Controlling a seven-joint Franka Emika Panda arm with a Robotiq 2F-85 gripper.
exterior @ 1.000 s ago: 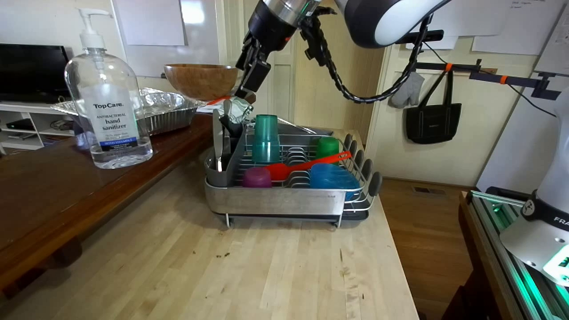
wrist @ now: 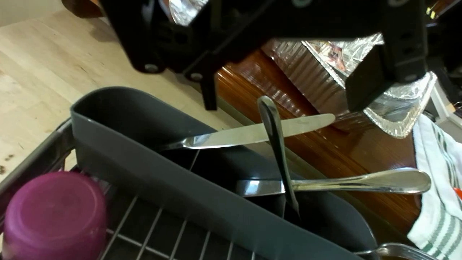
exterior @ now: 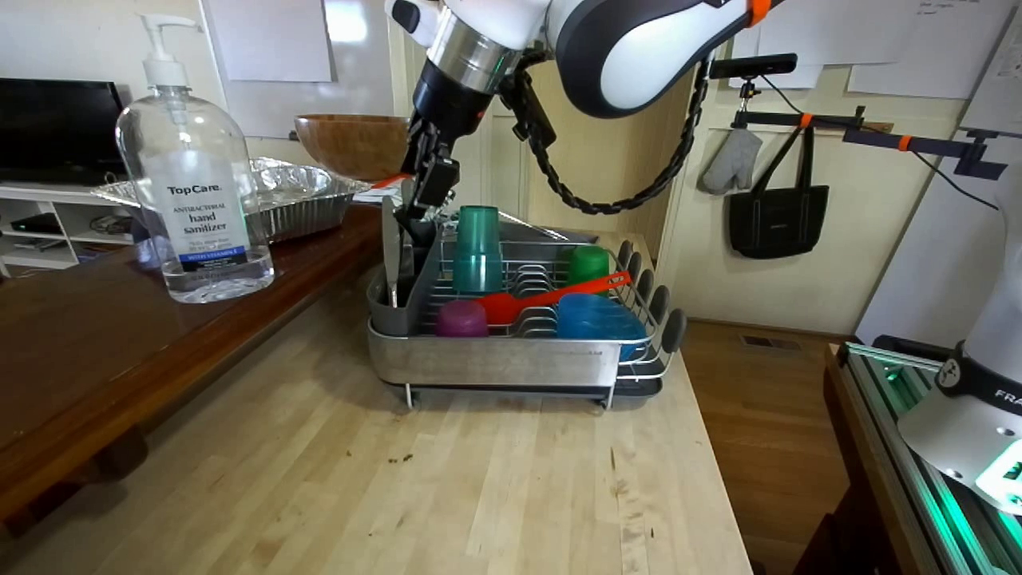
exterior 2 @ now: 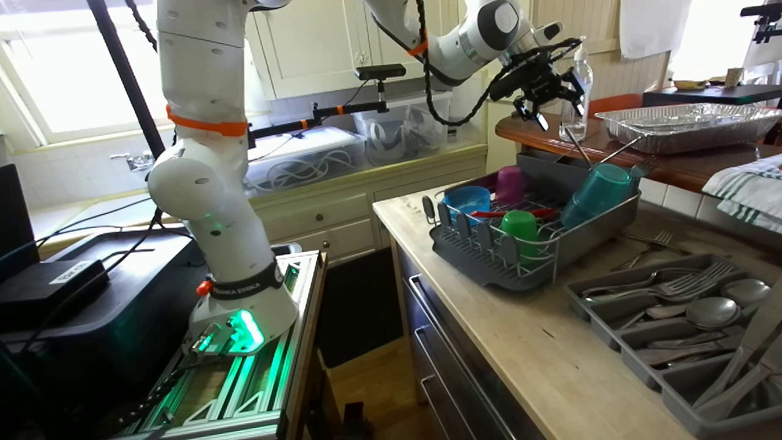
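Observation:
Over the cutlery holder of the dish rack, my gripper stands part open with nothing between its fingers. Below it in the wrist view, a table knife [wrist: 260, 132] leans blade-up out of the grey holder [wrist: 173, 173]. A second utensil, its head hidden, shows a narrow handle [wrist: 277, 143] rising nearly between the fingers. Another silver handle [wrist: 364, 182] lies slanted across the holder's rim to the right. In exterior view 1 the gripper's fingers overlap the tops of the utensils, so contact there cannot be told.
The rack [exterior: 498, 359] also holds a purple cup [wrist: 56, 212], a teal cup [exterior 2: 597, 194], a green cup [exterior 2: 520, 231], a blue cup [exterior 2: 467, 199] and a red utensil [exterior: 536, 302]. Beside it sit a cutlery tray [exterior 2: 619, 337] and, on the higher table, a foil pan [exterior 2: 689, 135].
My gripper has moved down and to the left in exterior view 1, from above the rack to the tops of the utensils. The rack and its contents look unmoved.

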